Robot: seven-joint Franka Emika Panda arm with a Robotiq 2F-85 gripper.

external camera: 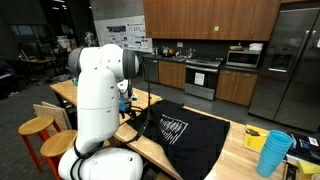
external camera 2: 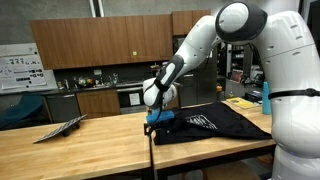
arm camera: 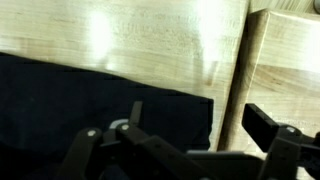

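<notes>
A black cloth with a pale print, perhaps a shirt (external camera: 195, 132), lies spread across the wooden table. In the wrist view, one corner of this dark cloth (arm camera: 85, 100) reaches in between the fingers. My gripper stands open, pointing down, with a wide gap between its fingertips. The left finger is over the cloth, and the right finger is over bare wood past the cloth's edge. Exterior view 2 has the gripper (external camera 2: 150, 130) low at the cloth's left end. Whether the fingertips touch the cloth or the table cannot be told.
A seam between table panels (arm camera: 240, 80) runs beside the cloth's corner. Blue cups (external camera: 273, 153) and a yellow item (external camera: 256, 138) stand at the table's right side. Bare wood (external camera 2: 75, 150) stretches left of the gripper. Stools (external camera: 40, 125) are off the table.
</notes>
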